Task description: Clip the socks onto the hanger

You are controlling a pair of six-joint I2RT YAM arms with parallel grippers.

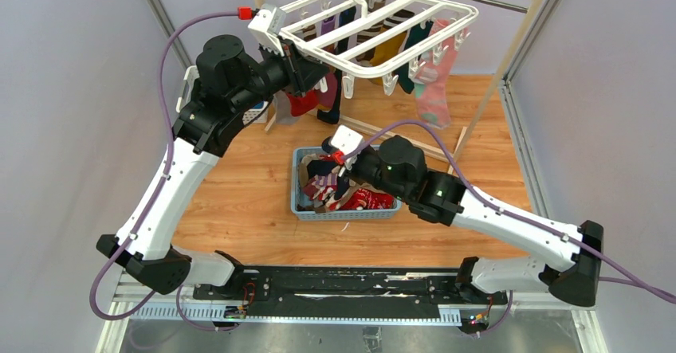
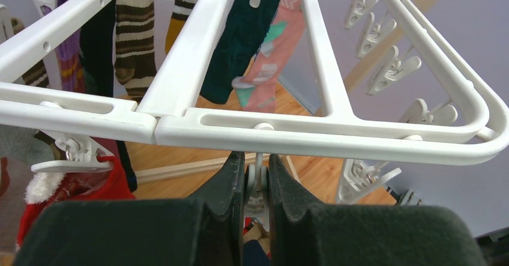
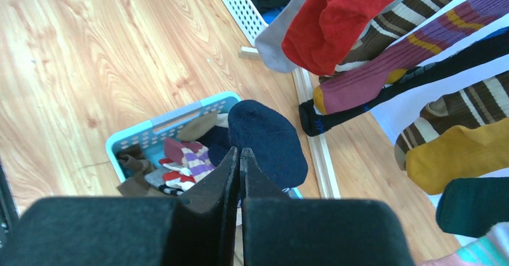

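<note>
The white hanger (image 1: pixel 375 26) hangs at the top, with several clips round its frame. In the left wrist view, my left gripper is shut on a white clip (image 2: pixel 257 175) under the front rail. My right gripper is shut above the basket, with a navy sock (image 3: pixel 270 143) at its fingertips. The sock appears pinched between them, though the fingers hide the grip itself. Several socks hang from the hanger, among them a pink one (image 1: pixel 433 90) and a red one (image 3: pixel 348 20).
The blue basket (image 1: pixel 343 216) on the wooden floor holds several loose socks. A wooden stand (image 1: pixel 510 58) carries the hanger's rod. A white basket (image 3: pixel 231 5) stands left of the hanging socks. Open floor lies left of the blue basket.
</note>
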